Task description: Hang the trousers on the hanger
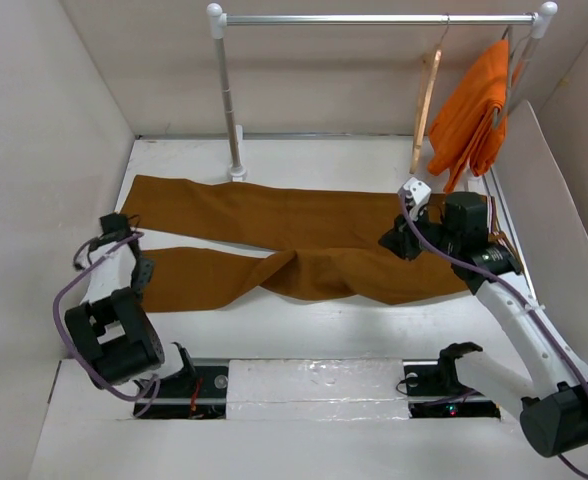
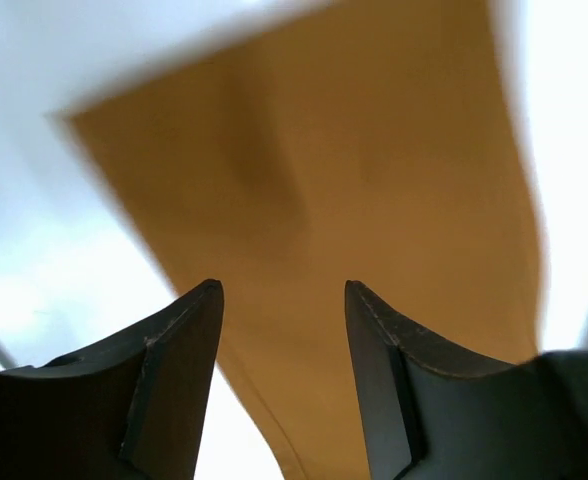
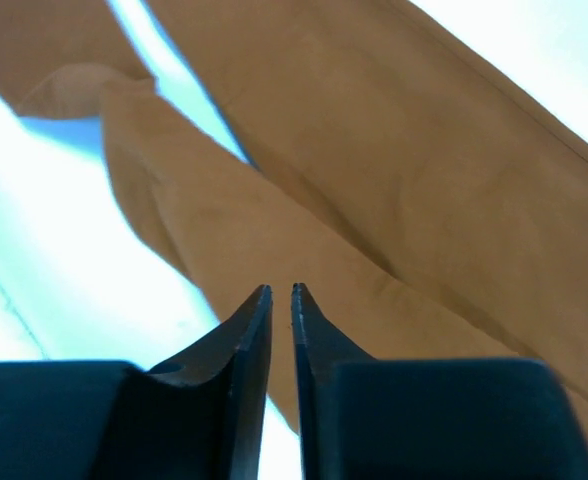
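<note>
Brown trousers lie spread across the white table, legs to the left, the nearer leg twisted and bunched in the middle. At the left, over the leg ends, my left gripper hovers; in the left wrist view its fingers are apart, with a blurred leg end beyond them. My right gripper is above the waist half; in the right wrist view its fingers stand slightly apart, with nothing between them but a view of the cloth. A wooden hanger hangs on the rail.
A metal rail on posts spans the back. Orange cloth hangs at its right end, beside the hanger. Side walls close in the table. Bare table lies in front of the trousers.
</note>
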